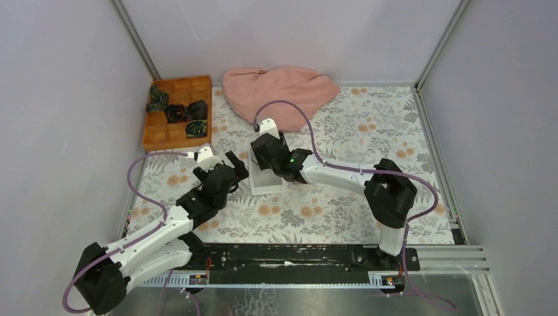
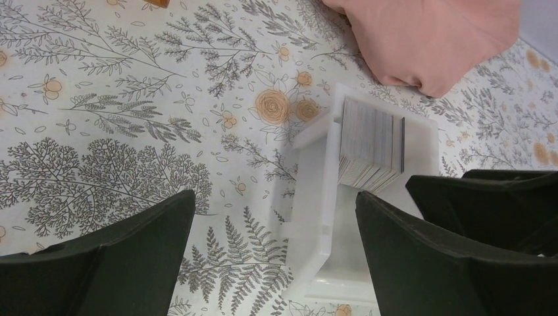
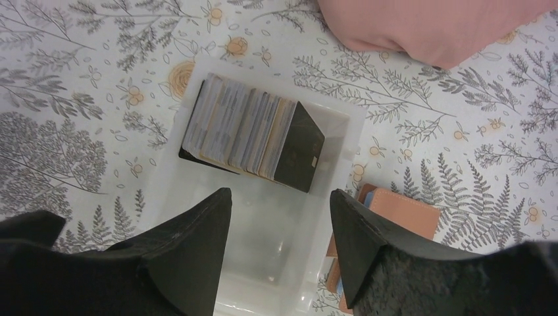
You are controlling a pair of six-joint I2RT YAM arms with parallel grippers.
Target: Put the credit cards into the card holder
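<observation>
A tight row of cards (image 3: 238,128) stands on edge at the far end of a white tray (image 3: 289,82), with a dark card face at the row's right side. My right gripper is over the tray's middle, fingers parted with nothing between them, in front of the cards. Beside the tray's right wall lies a tan item with a bluish edge (image 3: 403,214), perhaps the card holder, partly covered by a right finger. My left gripper stands open and empty left of the tray. The cards (image 2: 370,145) show in the left wrist view too.
A wooden compartment box (image 1: 177,138) with dark items is at the back left. Pink cloth (image 1: 279,92) lies at the back. My grippers are close together at the tray, while the patterned table (image 1: 375,138) is clear on the right.
</observation>
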